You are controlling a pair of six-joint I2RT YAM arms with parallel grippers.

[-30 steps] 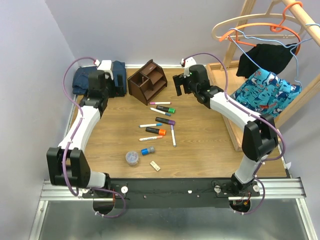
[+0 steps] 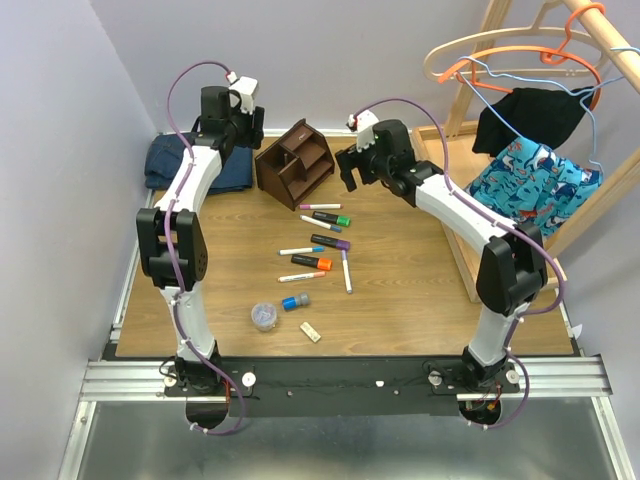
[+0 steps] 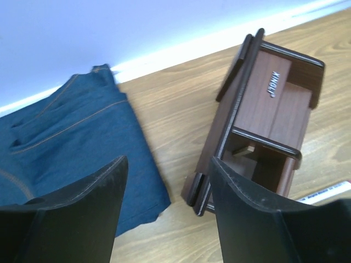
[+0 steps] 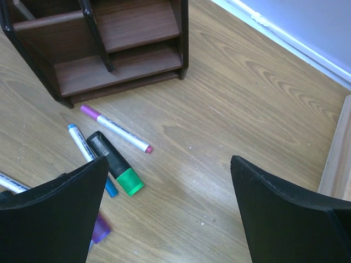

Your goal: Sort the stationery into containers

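A dark wooden organizer (image 2: 295,165) with compartments stands at the back centre. My left gripper is above and left of it, open, nothing between its fingers. My right gripper is open over the table, right of the organizer. Below the organizer lie a pink pen (image 4: 116,127), a blue pen (image 4: 79,139), a green-capped marker (image 4: 115,161), a purple-capped marker (image 2: 330,242), an orange-capped marker (image 2: 311,262) and several other pens. Nearer the front are a blue-capped item (image 2: 295,301), a round clear container (image 2: 264,316) and a small pale block (image 2: 310,331).
Folded navy cloth (image 3: 93,148) lies at the back left, beside the organizer. A wooden rack (image 2: 452,250) with hangers and patterned clothing (image 2: 530,185) fills the right side. The table is clear at the left front and right front.
My left gripper has moved forward toward the back wall and slightly right from a second ago. My right gripper has shifted slightly left. The objects on the table are unchanged.
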